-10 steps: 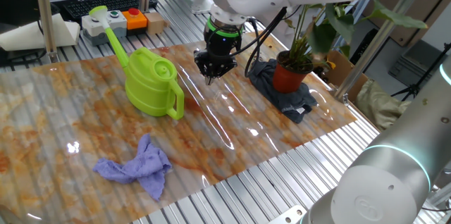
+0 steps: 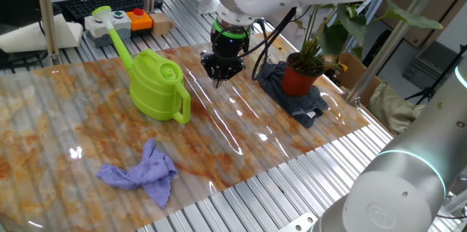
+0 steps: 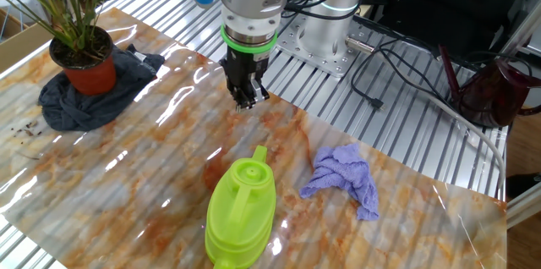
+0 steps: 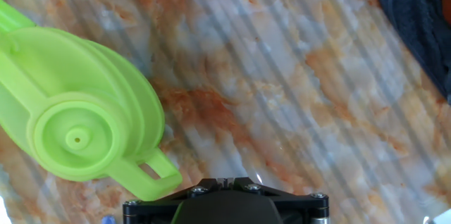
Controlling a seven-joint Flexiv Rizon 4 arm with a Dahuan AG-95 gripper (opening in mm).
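My gripper hangs above the marbled sheet, between the green watering can and the potted plant. Its fingertips meet in the wrist view, where the gripper is shut with nothing visible between them. The watering can stands upright at the left there, its handle close to the gripper in the picture. In the second exterior view the can is apart from the gripper. A crumpled purple cloth lies on the sheet. Beneath the plant's terracotta pot is a dark grey cloth.
A control box with buttons and a keyboard sit behind the sheet. On the slatted metal surface are a dark red jug and loose cables. Bare sheet extends left of the can.
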